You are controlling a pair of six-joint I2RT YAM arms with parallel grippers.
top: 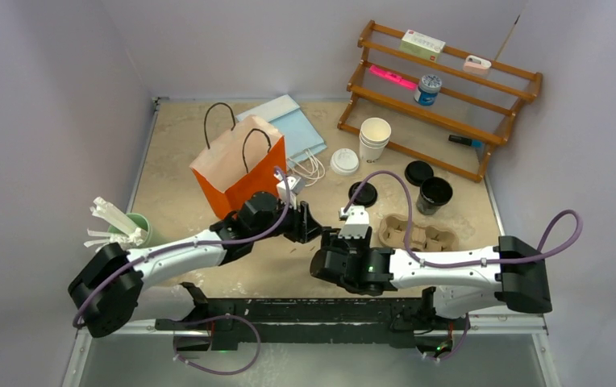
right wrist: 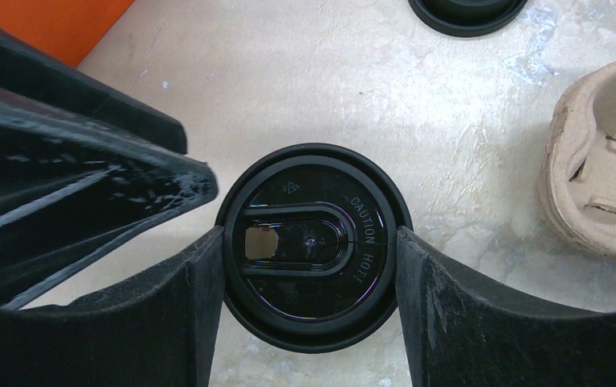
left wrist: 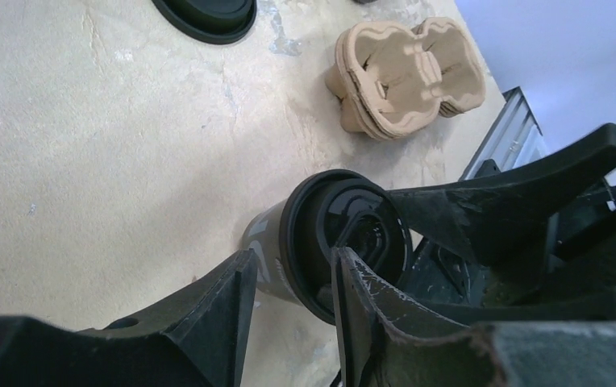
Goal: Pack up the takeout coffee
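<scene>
A dark cup (left wrist: 266,246) with a black lid (right wrist: 309,185) on top, marked "CAUTION HOT!", is between the fingers of my right gripper, shut on its rim. My left gripper is just beside it, its fingertips near the lid; it looks part open. An orange paper bag (top: 240,185) stands upright behind my left arm. A cardboard cup carrier (left wrist: 405,81) lies to the right on the table.
Black lids (top: 418,172), a dark cup stack (top: 434,193), white cups (top: 374,139) and white lids (top: 344,160) stand before a wooden rack (top: 426,113). A green container (top: 147,230) of wrapped items is at left.
</scene>
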